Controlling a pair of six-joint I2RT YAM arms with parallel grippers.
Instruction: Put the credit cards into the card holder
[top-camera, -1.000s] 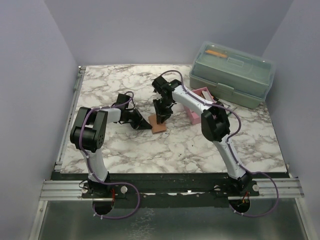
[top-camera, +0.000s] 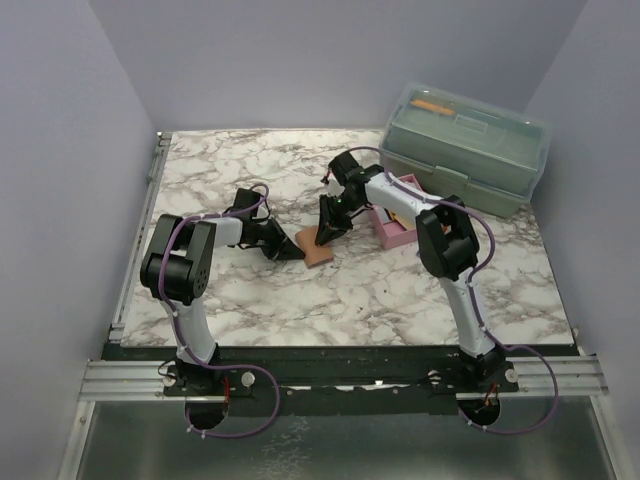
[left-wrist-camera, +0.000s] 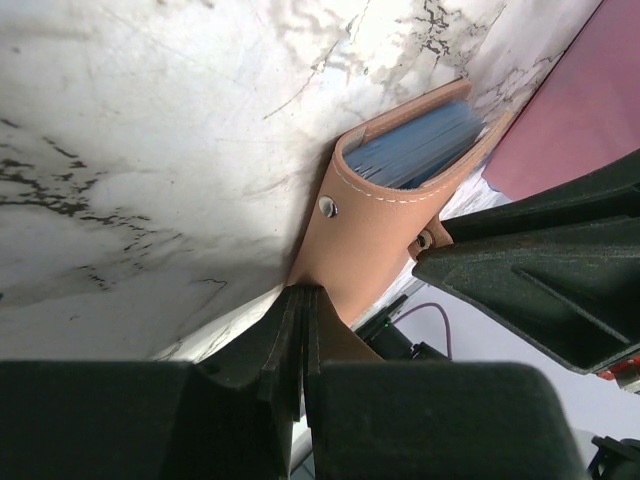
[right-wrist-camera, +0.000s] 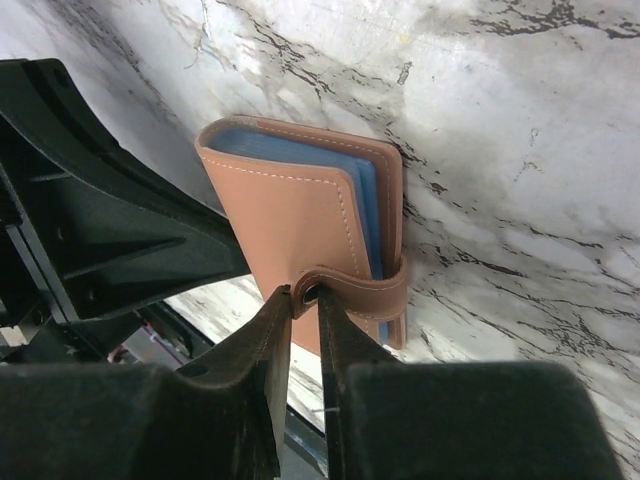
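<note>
The tan card holder lies on the marble table between my two grippers. Its blue translucent sleeves show inside the folded cover; no separate credit card can be made out among them. My left gripper is shut, its tips against the holder's edge, nothing visible between them. The closing strap wraps round the open side of the holder. At the strap's metal snap stands my right gripper, its fingers shut with nothing clearly between them. A bare snap stud shows on the holder's cover.
Right of the holder is a pink box with some items in it, partly under my right arm. A large green lidded container fills the back right. The front and left of the table are clear.
The right arm has swung a little to the right and its wrist has come lower, its tip staying near the holder. The left arm and the holder look unmoved.
</note>
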